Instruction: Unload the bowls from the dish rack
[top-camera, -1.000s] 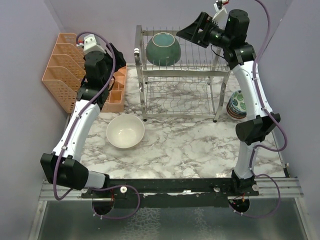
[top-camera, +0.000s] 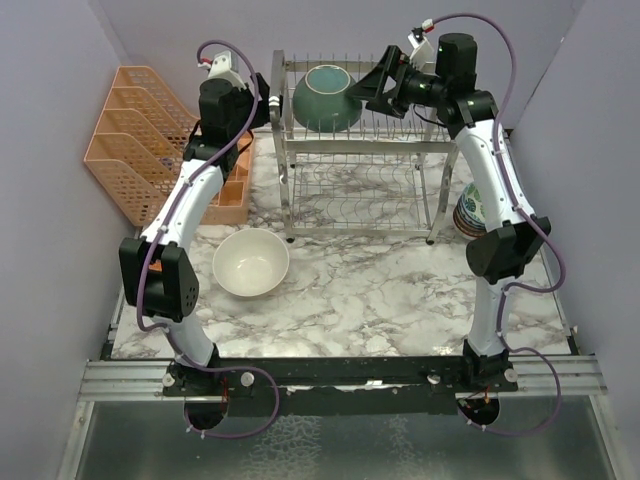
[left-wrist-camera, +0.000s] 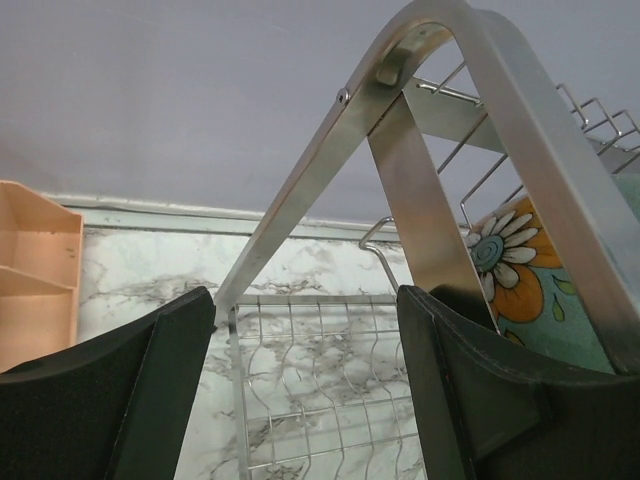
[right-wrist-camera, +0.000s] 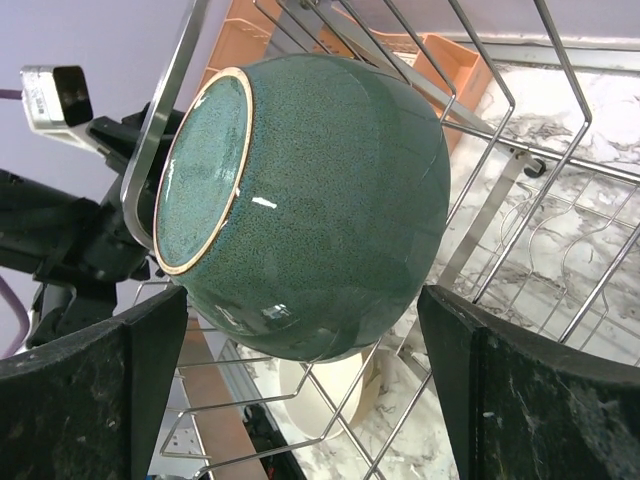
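Note:
A green bowl (top-camera: 327, 103) (right-wrist-camera: 305, 195) lies tilted on the upper shelf of the metal dish rack (top-camera: 360, 146). My right gripper (top-camera: 378, 86) is open at the bowl's right side; its two fingers frame the bowl in the right wrist view, with nothing held. My left gripper (top-camera: 248, 100) stands at the rack's left end frame, fingers apart with nothing seen held. In the left wrist view, part of a flowered surface (left-wrist-camera: 518, 275) shows behind the frame.
A white bowl (top-camera: 251, 262) sits on the marble counter at front left. An orange divided organizer (top-camera: 125, 150) stands at back left. Stacked bowls (top-camera: 470, 211) are at the right, partly behind my right arm. The front middle counter is clear.
My left gripper has moved right, up to the rack's left end. My right gripper has moved left and down toward the green bowl. The bowls have not visibly moved.

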